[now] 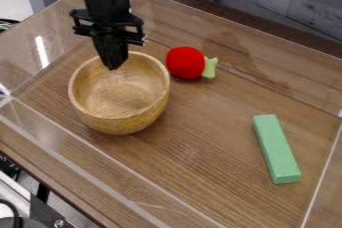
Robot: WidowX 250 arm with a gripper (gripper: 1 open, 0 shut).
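Observation:
The black gripper [110,43] hangs at the upper left, just above the back rim of a tan wooden bowl [118,107]. Its fingertips look shut, with nothing visible between them, though they are small in the view. The bowl looks empty. A red round object [185,61] with a pale green piece at its right sits behind and right of the bowl.
A mint-green bar [275,148] lies at the right of the wooden table [187,172]. The front middle and back right of the table are clear. The table's edge runs along the lower left.

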